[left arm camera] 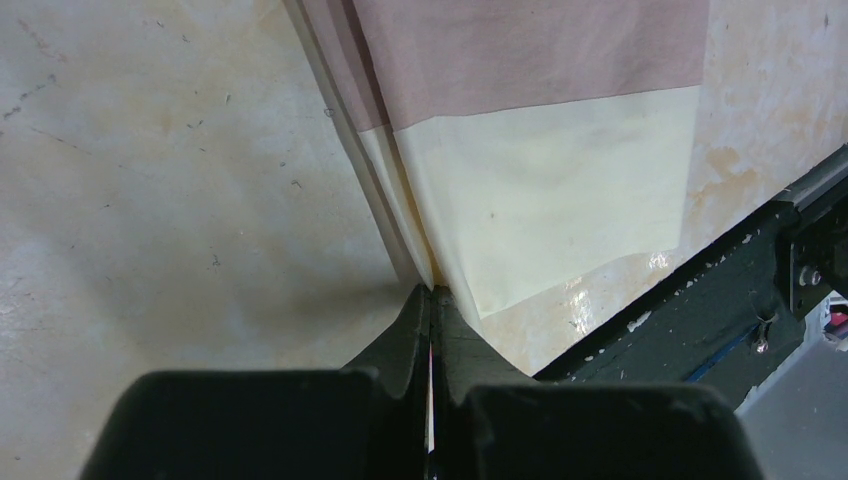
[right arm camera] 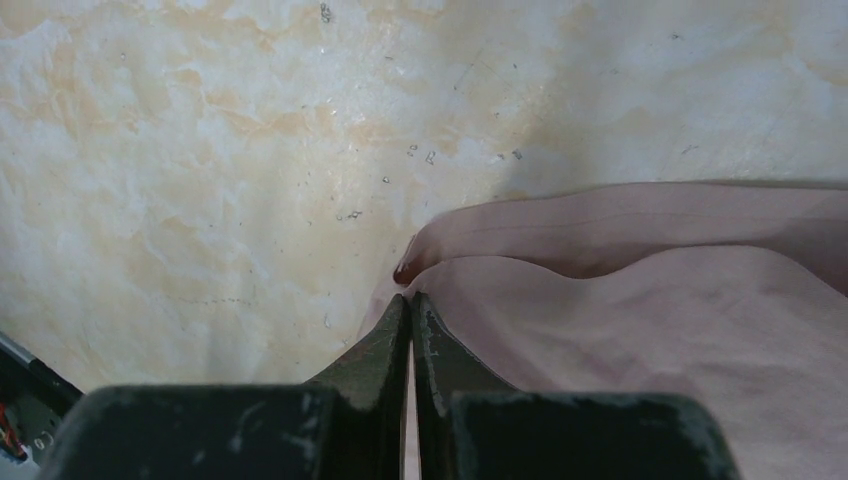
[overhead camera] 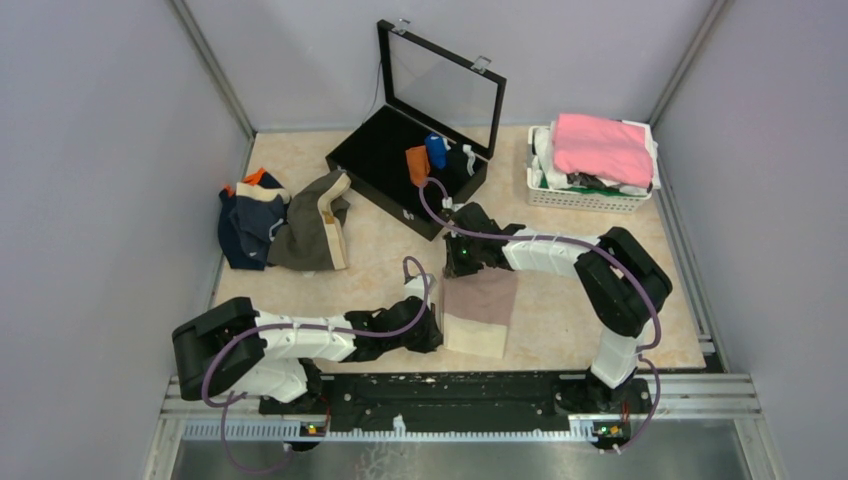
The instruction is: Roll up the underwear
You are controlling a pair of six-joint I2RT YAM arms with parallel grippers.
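A mauve pair of underwear with a cream band (overhead camera: 477, 338) lies folded flat near the table's front edge. At the near left corner of the band, my left gripper is shut on the folded cloth edge of the underwear (left arm camera: 545, 165). My right gripper is shut at the far left corner, its tips against the fold of the mauve cloth (right arm camera: 640, 310); I see nothing clearly pinched between them. From above, the right gripper (overhead camera: 451, 262) and its wrist hide the far end of the cloth.
An open black case (overhead camera: 370, 170) holding rolled orange, blue and black items stands behind. White basket (overhead camera: 590, 199) with folded clothes is at back right. Dark garments (overhead camera: 312, 230) lie on the left. Bare table lies right of the underwear.
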